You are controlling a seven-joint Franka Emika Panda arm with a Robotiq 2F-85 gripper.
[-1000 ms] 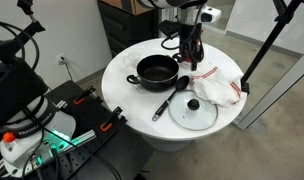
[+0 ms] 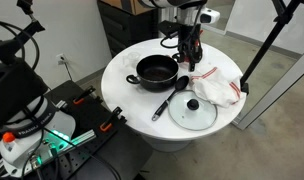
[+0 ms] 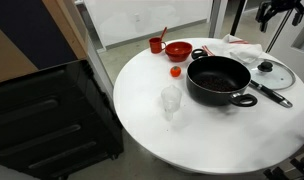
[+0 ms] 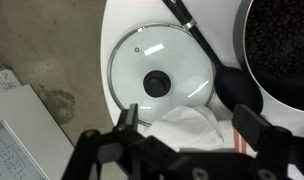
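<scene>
My gripper hangs in the air over the far side of the round table, its fingers wide apart and nothing between them. Below it lies a white cloth with red stripes (image 2: 220,86). A black two-handled pot (image 3: 221,78) stands uncovered, with dark beans (image 4: 282,35) inside. The glass lid (image 2: 194,113) with a black knob rests flat on the table, apart from the pot. Between pot and lid lies a black spoon (image 2: 170,98). In the wrist view, the gripper's fingers cover part of the cloth.
Exterior view 2 shows a red bowl (image 3: 179,49), a red cup (image 3: 157,45), a small tomato (image 3: 176,71) and a crumpled clear item (image 3: 172,99) on the white table (image 3: 142,120). The table's near left part is bare. A dark cabinet (image 3: 52,115) stands beside it.
</scene>
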